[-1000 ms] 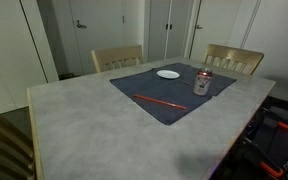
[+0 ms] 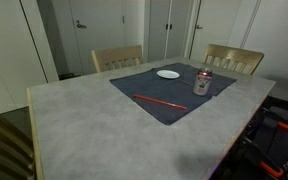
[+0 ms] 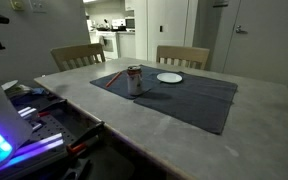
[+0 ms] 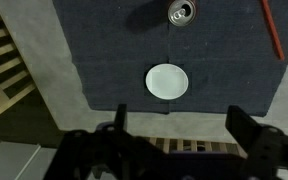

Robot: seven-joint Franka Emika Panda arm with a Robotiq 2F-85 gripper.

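Observation:
A can stands upright on a dark cloth spread over the table. Farther back on the same cloth lies a small white plate, bare on top. An orange-red stick rests nearer the cloth's front edge. Seen from above in the wrist view, the plate is in the middle, the can at the top and the stick at the upper right. My gripper is open at the bottom of that view, with nothing between its fingers; it hangs well above the cloth.
The pale tabletop is clear to the left of the cloth in exterior view 1. Wooden chairs stand around the table. Part of the arm's base shows at the left in exterior view 2.

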